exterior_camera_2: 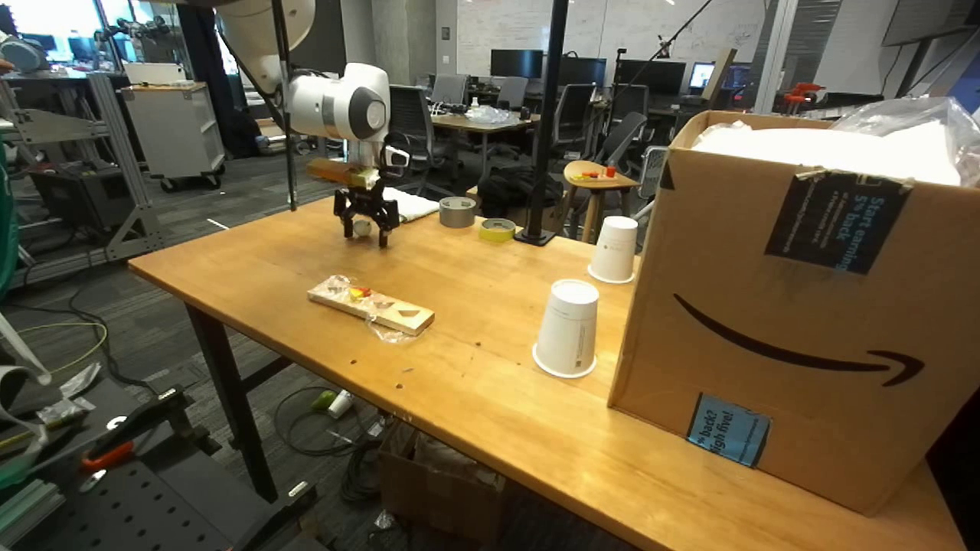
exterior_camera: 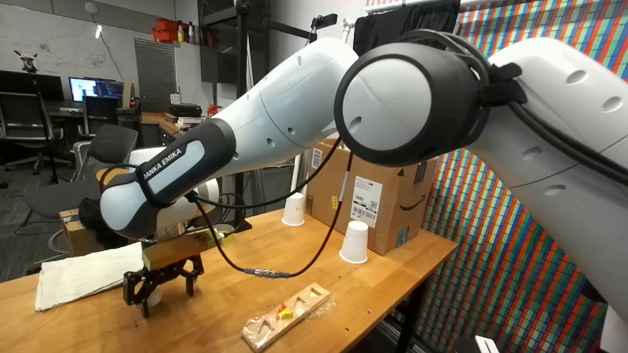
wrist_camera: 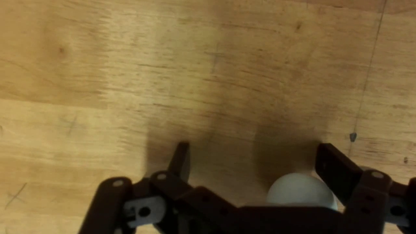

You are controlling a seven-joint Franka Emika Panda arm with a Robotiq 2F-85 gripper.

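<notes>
A small white ball-like object [wrist_camera: 302,189] rests on the wooden table, at the bottom of the wrist view and close to the right finger. My gripper is open around that spot, its black fingertips wide apart and low over the wood. Bare table shows between the tips, and a gap separates the object from the left finger. Whether the right finger touches it, I cannot tell. In exterior view 1 the white object [exterior_camera: 155,297] is partly hidden behind a finger of the gripper [exterior_camera: 167,298]. From the other side, the white object [exterior_camera_2: 362,228] appears between the fingers.
A folded white cloth [exterior_camera: 88,275] lies beside the gripper. Tape rolls [exterior_camera_2: 456,212] stand behind it. A wooden tray [exterior_camera: 288,316] with plastic wrap lies nearer the front edge. Two upturned white cups, the nearer cup [exterior_camera_2: 566,329] included, stand by a large cardboard box [exterior_camera_2: 790,349].
</notes>
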